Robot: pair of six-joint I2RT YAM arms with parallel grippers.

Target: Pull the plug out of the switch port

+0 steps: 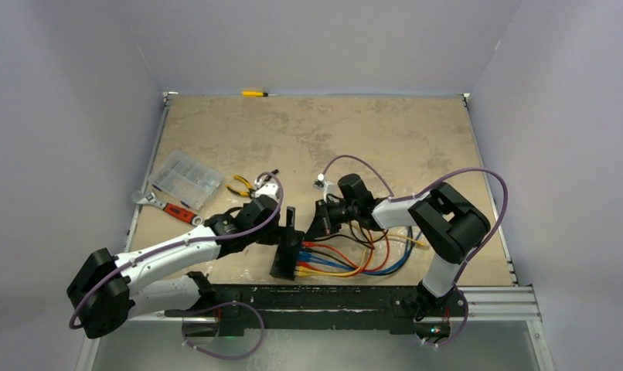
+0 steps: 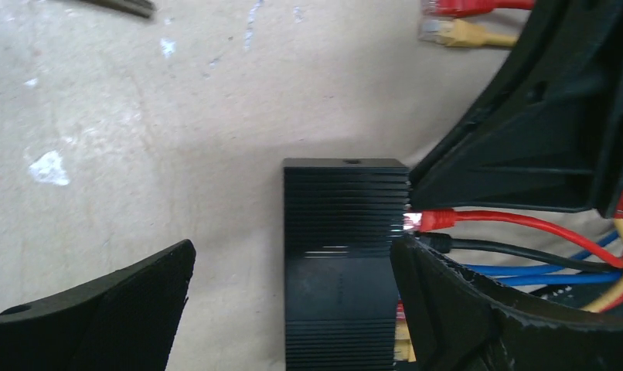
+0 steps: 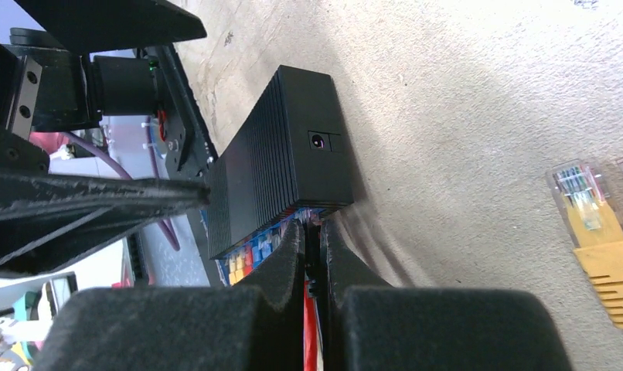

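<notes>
The black switch lies at the table's front middle, coloured cables plugged along its right side. My left gripper is open above the switch, fingers on either side in its wrist view, with nothing seen held. My right gripper is shut on a plug at the port end of the switch, by the red and black cables; the plug itself is mostly hidden by the fingers.
A parts box, pliers and a wrench lie to the left. Loose cable ends lie beside the switch. The back of the table is mostly clear.
</notes>
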